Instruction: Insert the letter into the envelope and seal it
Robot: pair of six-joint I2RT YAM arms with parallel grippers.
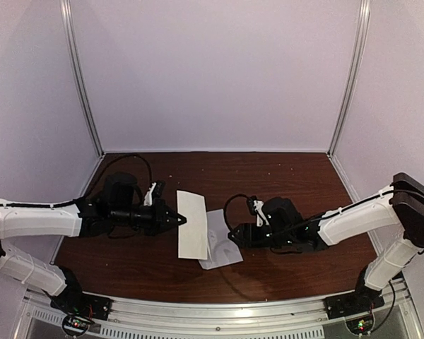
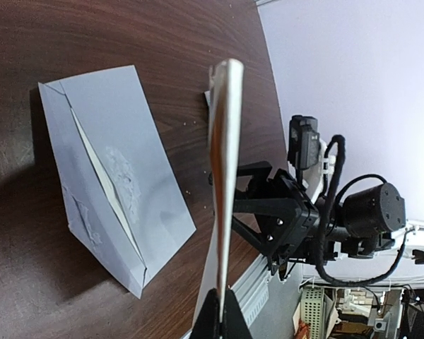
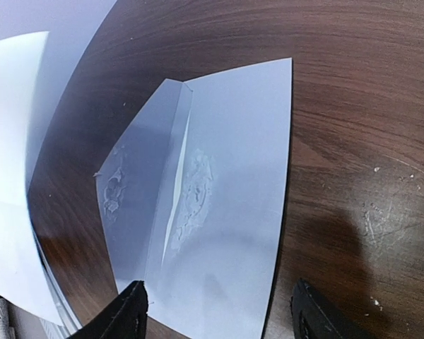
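Note:
My left gripper point(image 1: 179, 219) is shut on the cream letter point(image 1: 192, 229), holding it raised over the left part of the envelope; the left wrist view shows the letter point(image 2: 228, 162) nearly edge-on. The grey envelope point(image 3: 233, 205) lies on the table, its flap point(image 3: 127, 198) angled along one long side and a narrow opening beside it. My right gripper point(image 1: 234, 236) is at the envelope's right, above it; in the right wrist view its fingers point(image 3: 314, 318) stand apart with part of the envelope visible between them.
The dark wooden table point(image 1: 304, 268) is clear to the sides and behind. White walls surround it, and an aluminium rail point(image 1: 219, 305) runs along the front edge.

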